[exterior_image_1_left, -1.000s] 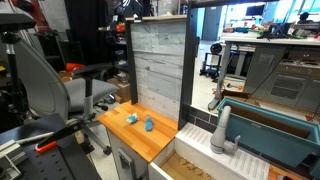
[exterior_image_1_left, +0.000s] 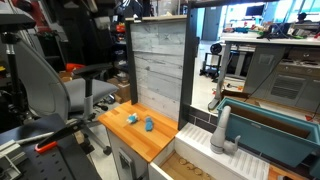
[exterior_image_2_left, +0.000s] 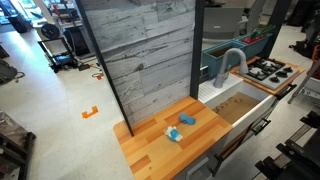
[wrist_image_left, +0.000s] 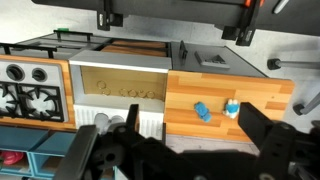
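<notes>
A small blue object (wrist_image_left: 203, 111) lies on the wooden countertop (wrist_image_left: 245, 85), beside a white-and-blue object (wrist_image_left: 232, 106). Both show on the wood in exterior view 1 too, the blue object (exterior_image_1_left: 149, 124) close to the white-and-blue object (exterior_image_1_left: 132, 118). In the wrist view, my gripper spreads its dark, blurred fingers wide, nothing visible between them. It hangs well above the counter and touches neither object. In exterior view 1, part of the dark arm (exterior_image_1_left: 80, 35) shows at the upper left; its fingertips cannot be made out there.
A white sink (wrist_image_left: 123, 79), apparently with a tan bottom, adjoins the wood. Its grey faucet (exterior_image_2_left: 228, 62) stands at the back edge. Beyond sit a stove (exterior_image_2_left: 266, 71) and a teal bin (exterior_image_1_left: 265, 125). A grey panel (exterior_image_2_left: 155, 60) rises behind the wood, much of which is bare.
The dark arm has come into exterior view 1 at the upper left, where it was absent before. The objects on the counter have not moved.
</notes>
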